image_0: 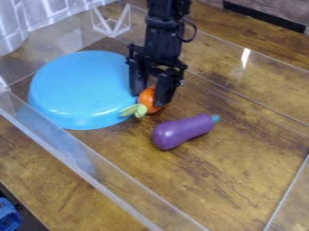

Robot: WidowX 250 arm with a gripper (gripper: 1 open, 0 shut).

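Observation:
My black gripper (154, 83) points down at the middle of the view, its fingertips around an orange carrot-like toy (150, 99) with pale green leaves. The toy lies at the right edge of a blue round plate (78, 85). Whether the fingers grip it is unclear. A purple eggplant-like toy (182, 133) lies on the wooden table just below and to the right.
The wooden table (218, 185) is clear at the right and front. Clear walls or edges run along the left. A blue object (6, 217) shows at the bottom-left corner.

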